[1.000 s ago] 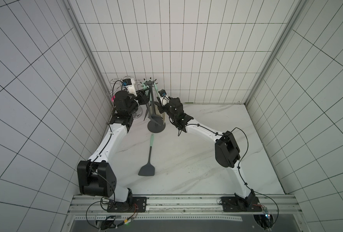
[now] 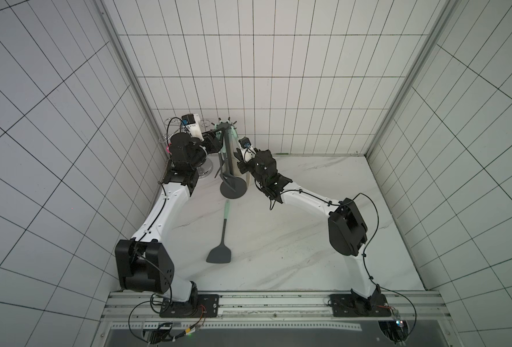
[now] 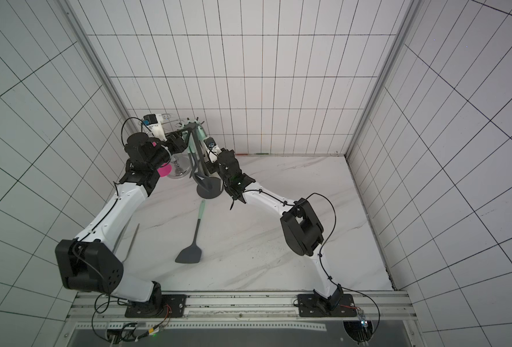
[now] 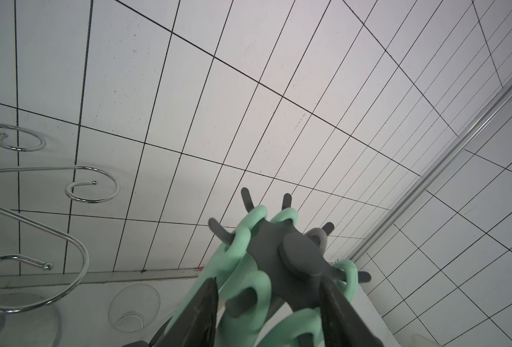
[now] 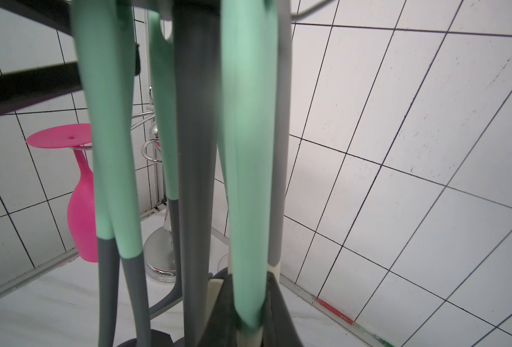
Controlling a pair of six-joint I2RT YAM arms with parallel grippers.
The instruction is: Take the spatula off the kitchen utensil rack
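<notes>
The dark utensil rack (image 2: 233, 188) stands at the back left, hung with several green-handled utensils. My left gripper is at the rack's top (image 4: 293, 254); its fingers stand apart, with green handle loops between or behind them. Whether it touches them I cannot tell. On the rack's right side, my right gripper is shut on the green handle (image 5: 249, 190) of a hanging utensil, whose lower end is hidden. A spatula (image 2: 219, 254) with a dark blade and green handle lies flat on the counter in front of the rack.
Left of the rack are a wire stand (image 4: 88, 254) and a pink cup (image 5: 82, 214). Other hanging handles (image 5: 111, 173) crowd the rack close to my right gripper. The counter's right half (image 2: 337, 248) is clear.
My right arm has shifted slightly to the right and toward the front, its gripper a little lower in view. Utensils on the rack hang differently. The left arm has barely moved.
</notes>
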